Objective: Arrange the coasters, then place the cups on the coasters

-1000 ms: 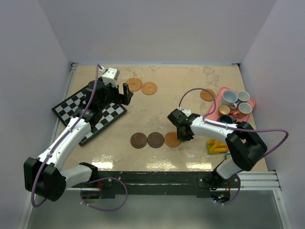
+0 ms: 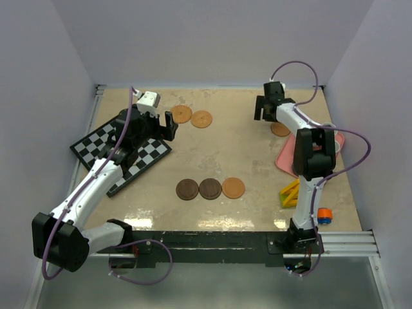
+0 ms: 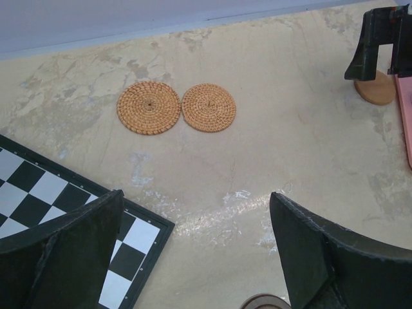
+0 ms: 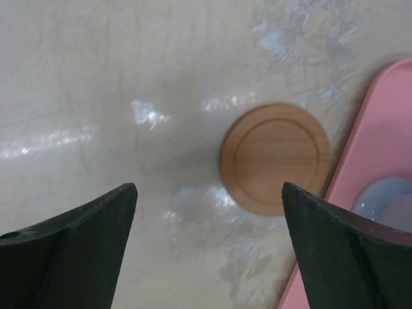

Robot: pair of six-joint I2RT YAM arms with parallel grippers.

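Note:
My right gripper (image 2: 262, 109) is open above the back right of the table, with nothing between its fingers. A round wooden coaster (image 4: 275, 158) lies flat below it, close to the pink tray (image 4: 376, 122). On that tray, part of a bluish-grey cup (image 4: 386, 201) shows at the right edge of the right wrist view. From above, the right arm hides most of the cups; a white cup (image 2: 339, 144) peeks out beside it. My left gripper stands open and empty over the left side, near two woven coasters (image 3: 149, 107).
A checkered board (image 2: 122, 161) lies under the left arm. Two dark coasters (image 2: 198, 189) and a brown one (image 2: 234, 188) line the front. Beside the right arm are a yellow rack (image 2: 290, 193) and an orange-blue object (image 2: 324, 215). The table's centre is clear.
My right gripper has swung from above the front brown coaster to the back right, near the wooden coaster. Its arm now covers much of the tray. The left arm has stayed still.

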